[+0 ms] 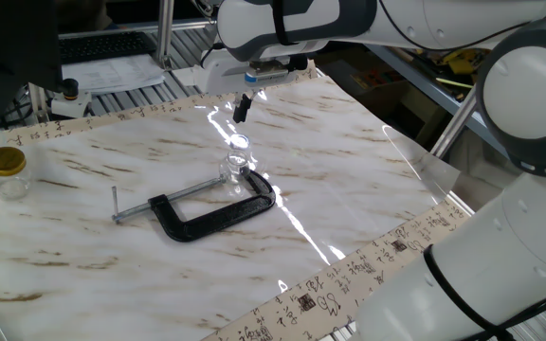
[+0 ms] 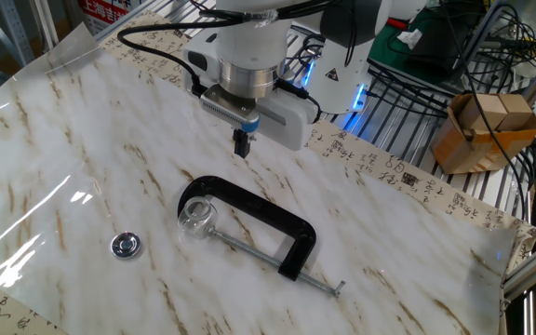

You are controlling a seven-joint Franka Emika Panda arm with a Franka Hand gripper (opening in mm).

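Observation:
Above the table my gripper (image 1: 243, 109) points down, its dark fingers (image 2: 241, 144) close together with nothing visible between them. Below it lies a black C-clamp (image 1: 218, 218) with a long silver screw (image 2: 259, 255), flat on the marbled surface. A small clear glass object (image 2: 196, 219) sits at the clamp's jaw end, around the screw's tip; whether it is gripped there I cannot tell. The fingers hang clear of both.
A clear jar with a gold lid (image 1: 6, 163) stands at the left in exterior view 1. A round silver disc (image 2: 127, 245) lies left of the clamp in exterior view 2. Beyond the table edge are a keyboard (image 1: 98, 45) and a cardboard box (image 2: 482, 135). Much of the surface is bare.

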